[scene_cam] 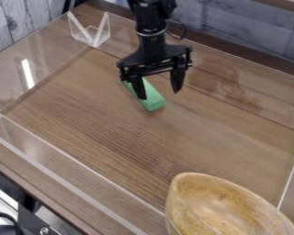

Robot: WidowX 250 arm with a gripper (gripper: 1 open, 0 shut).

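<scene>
A green block [150, 99] lies on the wooden table, turned slightly diagonally. My black gripper [156, 84] hangs over it from the top of the view, its two fingers spread open, one over the block's upper left and the other to the right beside it. Whether either finger touches the block is unclear.
A large yellow bowl [226, 207] sits at the bottom right. A clear plastic V-shaped holder [91, 32] stands at the upper left near the edge. The rest of the table [76, 138] is mostly clear.
</scene>
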